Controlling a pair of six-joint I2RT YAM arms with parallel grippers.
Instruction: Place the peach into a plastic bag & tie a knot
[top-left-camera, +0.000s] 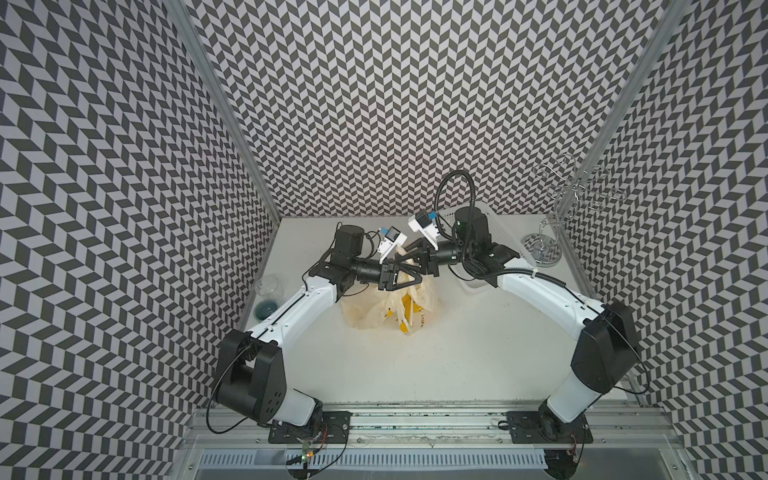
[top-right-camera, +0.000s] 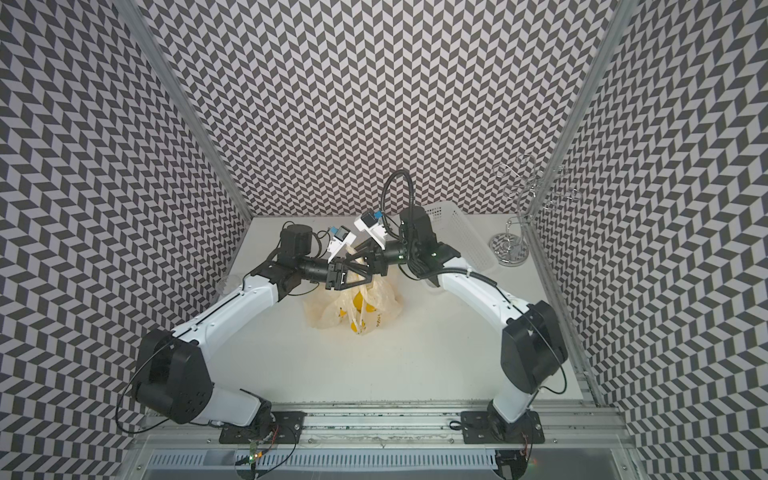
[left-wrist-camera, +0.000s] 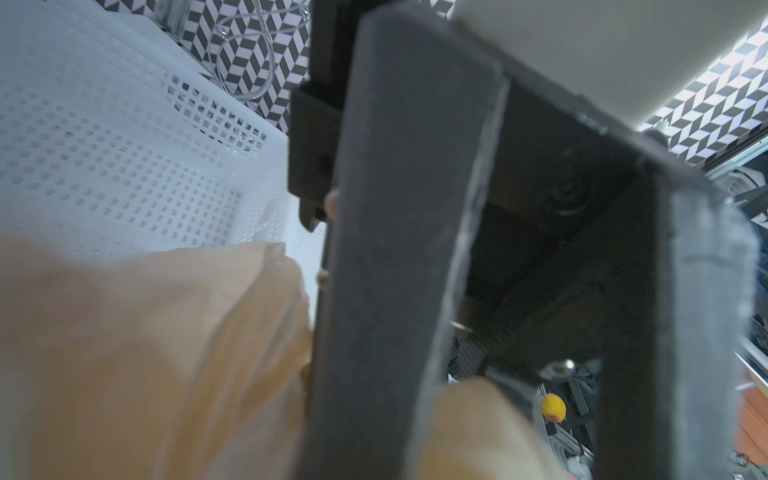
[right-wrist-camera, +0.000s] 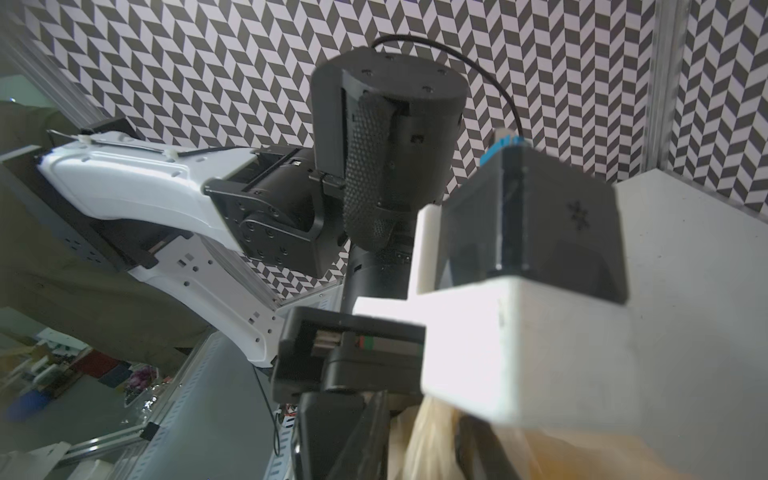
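The cream plastic bag, with yellow-orange patches, rests on the table beneath both grippers, its upper part bunched between them. My left gripper and my right gripper meet closely over the bag in the top left view, their fingers overlapping. In the left wrist view crumpled bag film fills the lower part. A twisted strand of bag shows below the left wrist camera's housing. Whether either gripper holds the bag is hidden. I cannot tell which yellow patch, if any, is the peach.
A white perforated basket stands behind the right gripper. A chrome stand is at the back right; a glass and a blue cup are at the left edge. The front of the table is clear.
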